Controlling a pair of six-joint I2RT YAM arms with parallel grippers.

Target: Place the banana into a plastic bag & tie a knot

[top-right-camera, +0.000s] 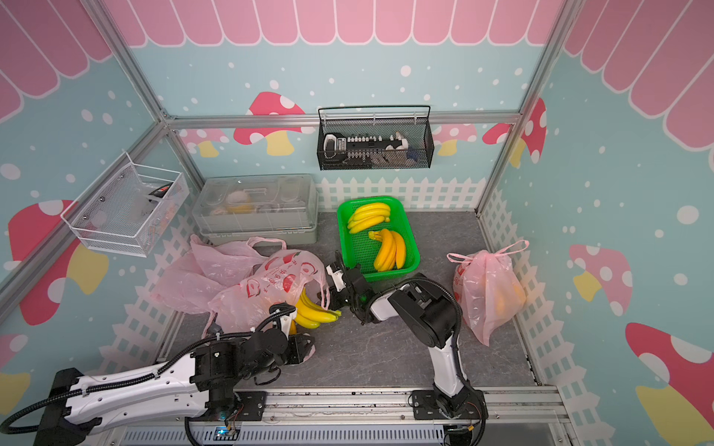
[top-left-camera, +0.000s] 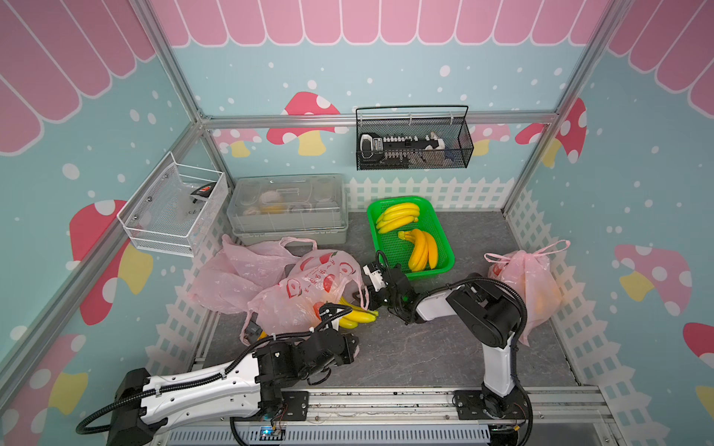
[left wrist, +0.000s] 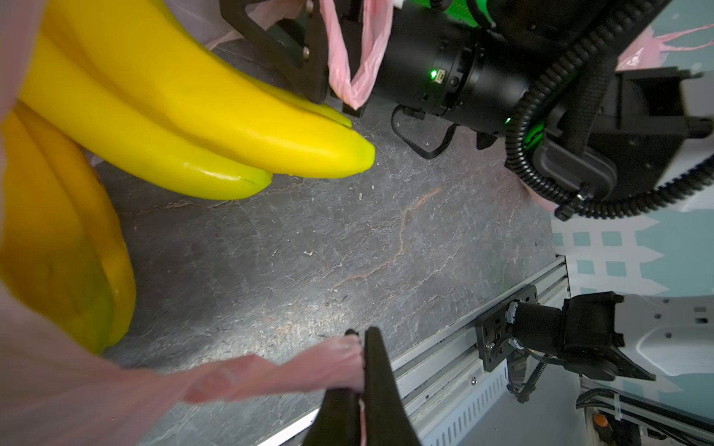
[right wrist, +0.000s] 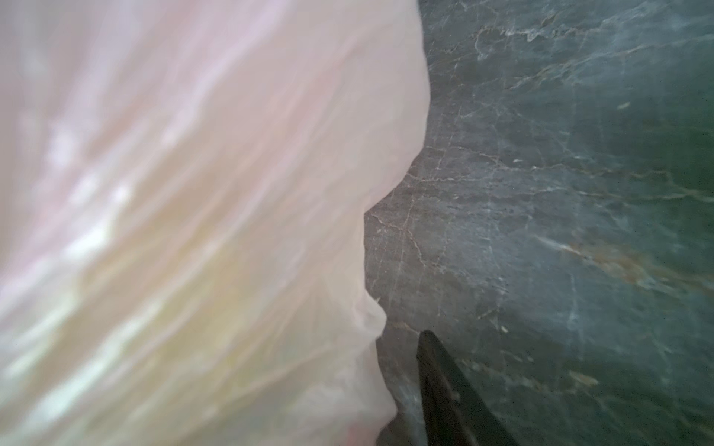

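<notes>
A pink plastic bag with a red print (top-left-camera: 319,286) lies at the left of the table, its mouth facing right. Yellow bananas (left wrist: 215,104) stick out of that mouth, tips on the grey tabletop. My left gripper is shut on one bag handle (left wrist: 290,368), which is pulled taut and twisted in front of the bananas. At the far side of the mouth, my right gripper (top-right-camera: 332,299) is part open, with the other handle loop (left wrist: 346,55) hanging over it. In the right wrist view one dark finger (right wrist: 444,394) shows beside the bag film (right wrist: 223,186); the other finger is hidden.
A green basket (top-left-camera: 446,249) with more bananas stands just behind my right gripper. Another pink bag (top-left-camera: 230,275) lies at the left. A filled bag (top-left-camera: 524,290) stands at the right wall, a clear-lidded box (top-left-camera: 286,215) at the back. The front middle is clear.
</notes>
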